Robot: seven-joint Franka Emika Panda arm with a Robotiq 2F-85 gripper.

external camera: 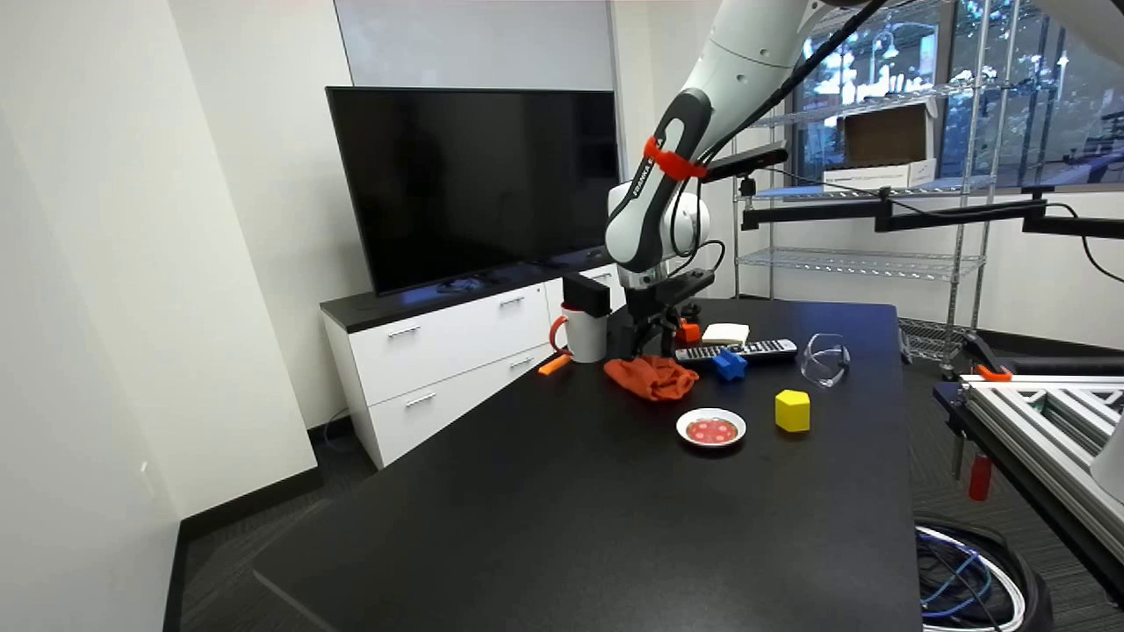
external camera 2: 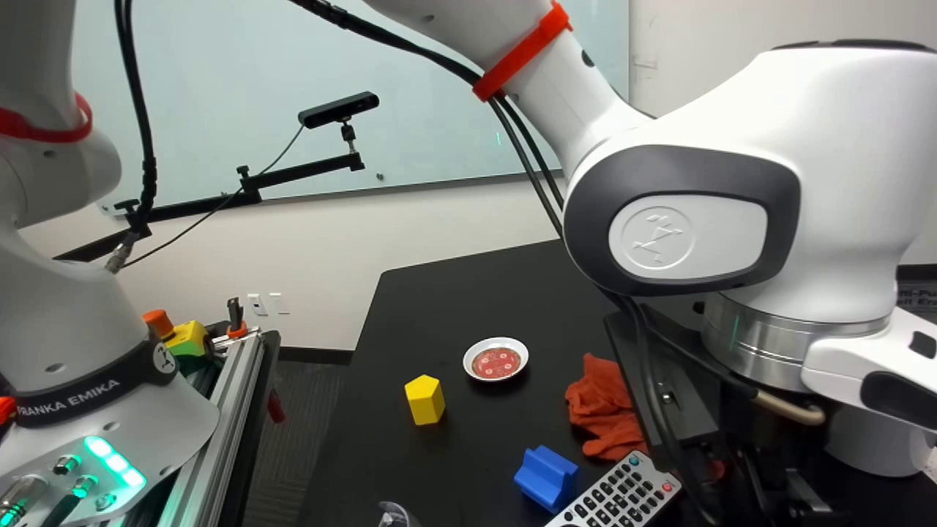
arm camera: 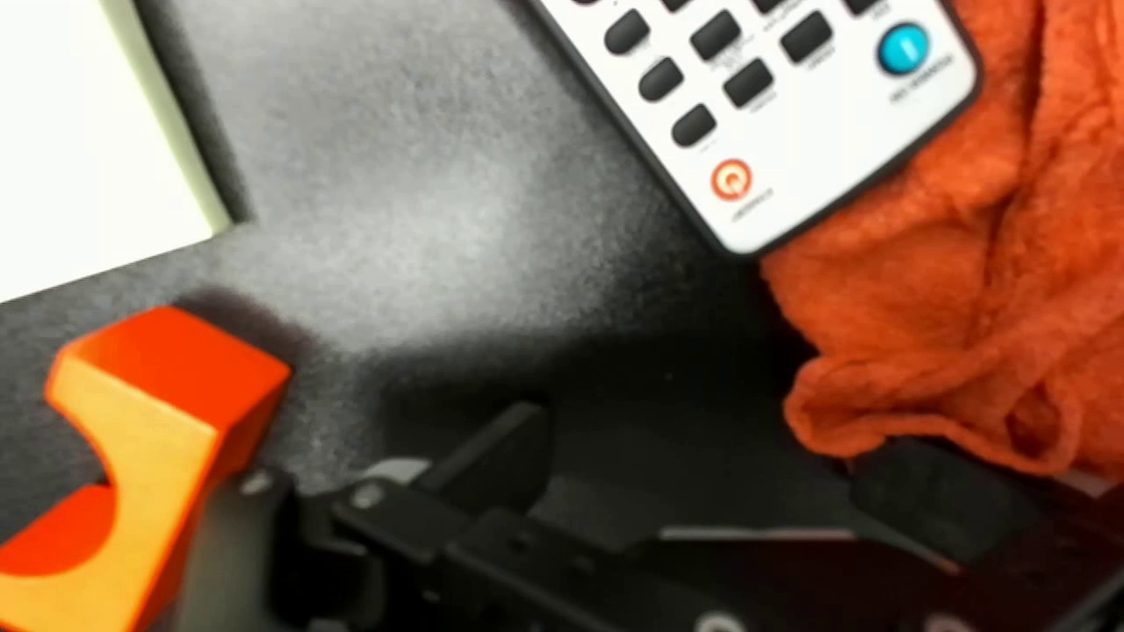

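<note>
Low over the far end of the black table, my gripper stands open, its two fingers (arm camera: pixel 506 448) well apart in the wrist view. Between them I make out only dark surface and shadow. An orange cloth (arm camera: pixel 948 337) lies crumpled by the right-hand finger; whether they touch, I cannot tell. Over the cloth's edge reaches the end of a white remote (arm camera: pixel 780 126). Left of the gripper is an orange block with a curved cut-out (arm camera: pixel 158 421). In exterior view 2 the arm hides most of the gripper.
A white mug (external camera: pixel 587 335) with a black box-like item (external camera: pixel 586 295) above it stands close to the gripper. Around lie a blue block (external camera: pixel 729 364), clear glasses (external camera: pixel 824 359), a yellow block (external camera: pixel 792 411) and a small dish (external camera: pixel 711 428). The table's near half is bare.
</note>
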